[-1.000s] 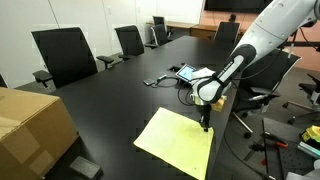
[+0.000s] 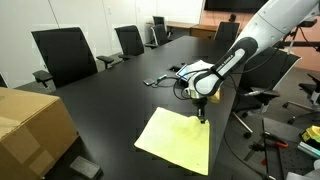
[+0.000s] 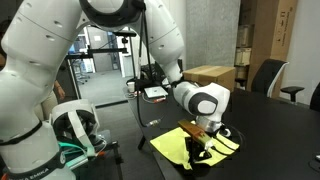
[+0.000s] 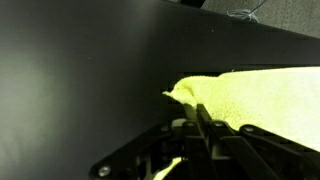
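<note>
A yellow cloth [image 2: 176, 140] lies spread on the black table, close to its front edge. My gripper is shut on one corner of it, and that corner bunches up between the fingers in the wrist view. The rest of the cloth [image 4: 275, 97] stretches away to the right there. In exterior view 2 the arm partly covers the cloth [image 3: 178, 146], and the fingertips are hard to make out.
A large cardboard box [image 2: 34, 118] stands at the table's left end, with a small dark object [image 2: 86, 167] near it. Behind the arm lie a tablet-like device [image 2: 185, 72] and other small items. Bare table surrounds the cloth's left and far sides.
The arm has shifted slightly, its upper part moving a little to the left and back. At the gripper, the cloth's corner looks slightly raised; the rest of the cloth lies as before.
</note>
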